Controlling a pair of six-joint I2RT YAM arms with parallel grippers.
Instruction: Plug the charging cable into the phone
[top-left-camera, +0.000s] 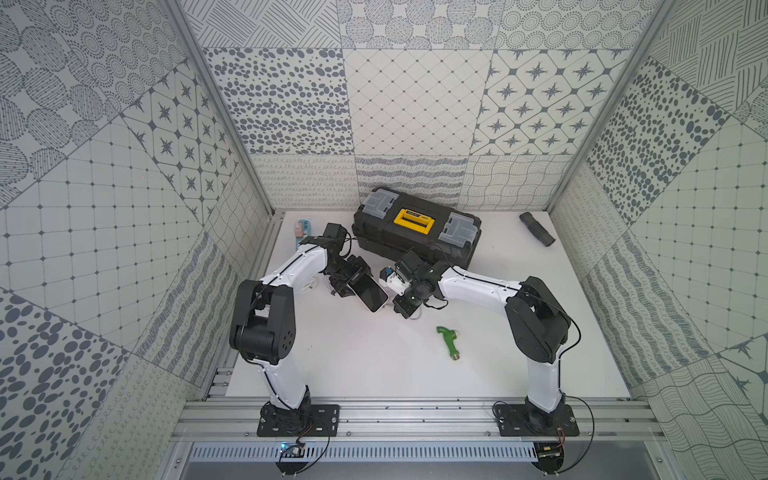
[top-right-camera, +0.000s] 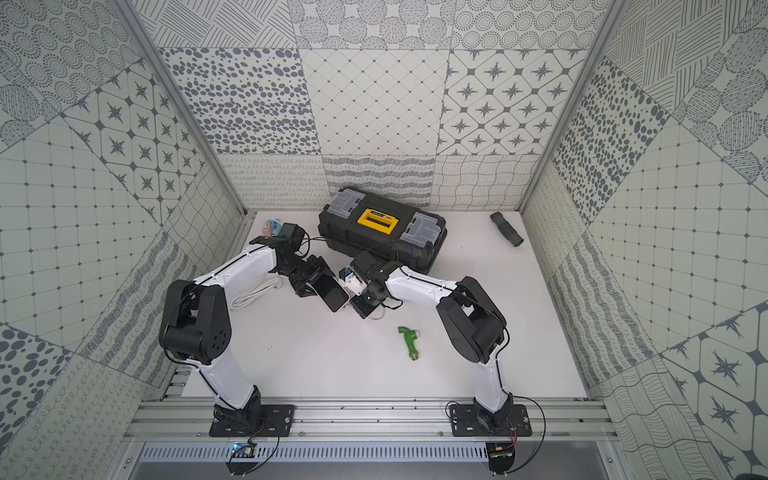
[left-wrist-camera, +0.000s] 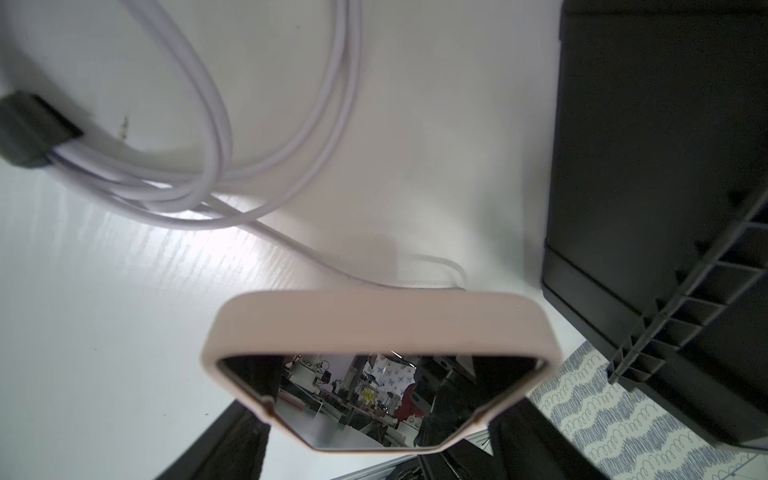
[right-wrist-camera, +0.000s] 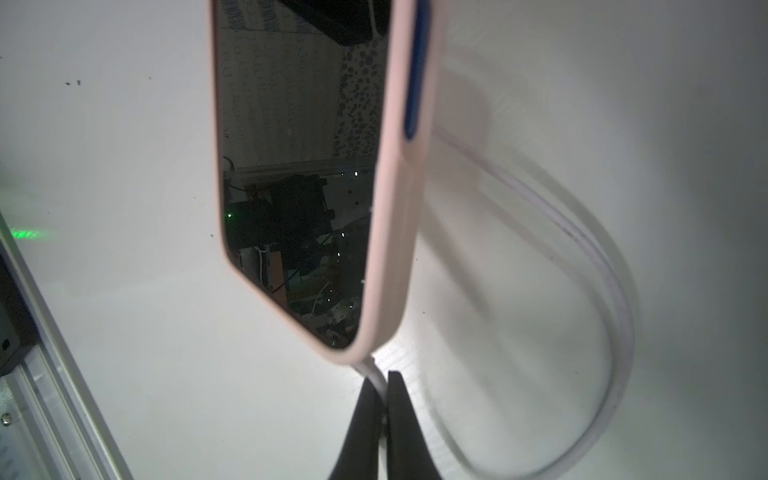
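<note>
A phone in a pale pink case (right-wrist-camera: 392, 240) hangs above the table, and my left gripper is shut on it. Its dark screen (top-left-camera: 369, 293) faces up in the top left view. In the right wrist view my right gripper is shut on the thin white cable (right-wrist-camera: 612, 296), right at the phone's lower corner. The cable's end meets the phone's bottom edge there; the connector itself is hidden, and how deep it sits I cannot tell. From the gripper the cable loops back over the table.
Behind the arms stands a black toolbox (top-left-camera: 384, 238) with a yellow handle. A green nozzle-like tool (top-left-camera: 449, 342) lies in front of the right arm, and a dark cylinder (top-left-camera: 537, 229) at the back right. Coiled cable (top-right-camera: 256, 292) rests near the left arm. The front middle is clear but for the green tool.
</note>
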